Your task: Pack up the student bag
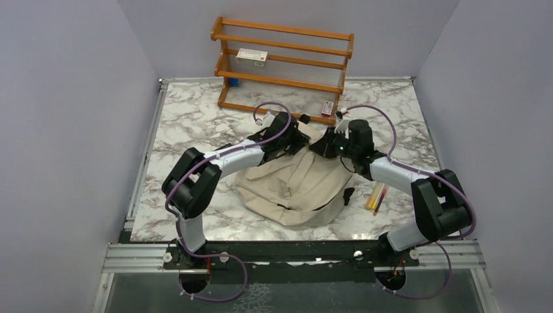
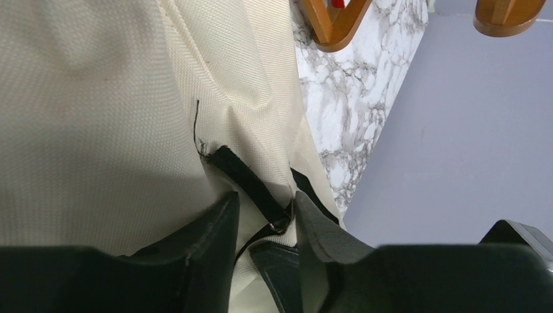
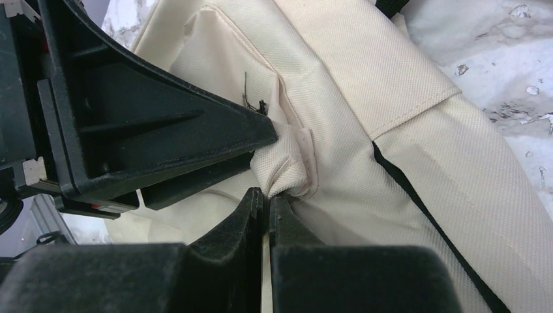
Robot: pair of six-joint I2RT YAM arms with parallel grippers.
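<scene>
The cream cloth bag (image 1: 293, 195) lies across the middle of the table, with both arms meeting at its upper edge. In the left wrist view, my left gripper is part open around a black zipper tab (image 2: 244, 176); its fingers stand apart on either side, and contact is hard to judge. My right gripper is shut on a pinched fold of the bag's fabric (image 3: 287, 166). Immediately beside that fold, a left gripper finger (image 3: 195, 130) shows in the right wrist view. The bag's inside is hidden.
A wooden rack (image 1: 280, 81) stands behind the bag, holding a white box (image 1: 252, 57), with a small red-and-white box (image 1: 327, 108) at its lower right. Yellow and red pencils (image 1: 376, 197) lie right of the bag. The table's left side is clear.
</scene>
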